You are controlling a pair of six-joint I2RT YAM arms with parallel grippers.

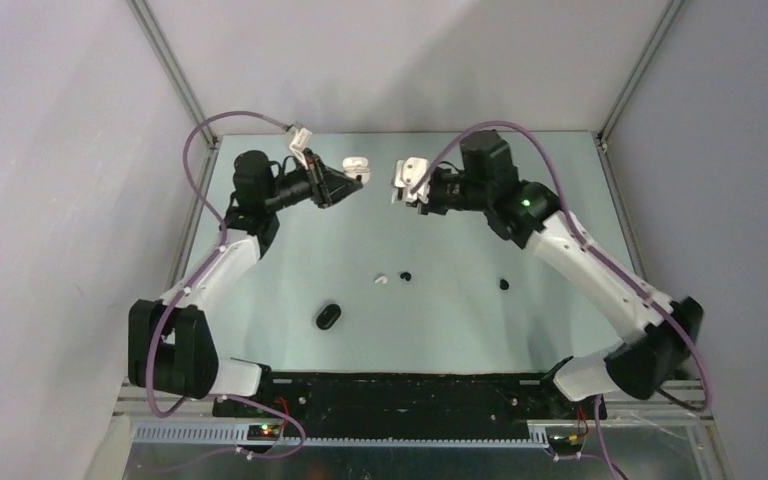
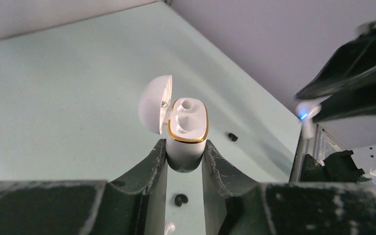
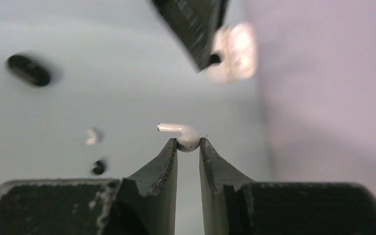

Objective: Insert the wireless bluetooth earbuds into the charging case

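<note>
My left gripper is shut on the white charging case [image 2: 187, 126], its lid [image 2: 152, 101] hinged open and two empty-looking slots on top. In the top view the case [image 1: 355, 166] is held above the table, left of centre. My right gripper is shut on a white earbud [image 3: 181, 130], stem pointing left, and faces the case from the right, apart from it. Another white earbud [image 3: 92, 136] lies on the table [image 1: 440, 320], near the middle.
A black case [image 1: 328, 315] lies at the front left. Small black earbuds [image 1: 406, 276] [image 1: 504, 284] lie at the middle and right. The rest of the table is clear; walls border the sides and back.
</note>
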